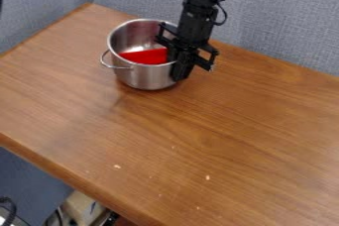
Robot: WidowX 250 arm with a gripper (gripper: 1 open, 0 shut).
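A steel pot [143, 77] with wire side handles stands near the back left of the wooden table. A red object [142, 56] lies inside it. My black gripper [176, 63] is at the pot's right rim, reaching down over it; its fingertips are partly hidden and too dark to tell how far apart they stand.
The table is clear to the right and in front of the pot. Grey padded walls stand behind it, and the table's left front edge runs diagonally past a dark gap with some cables at the bottom left.
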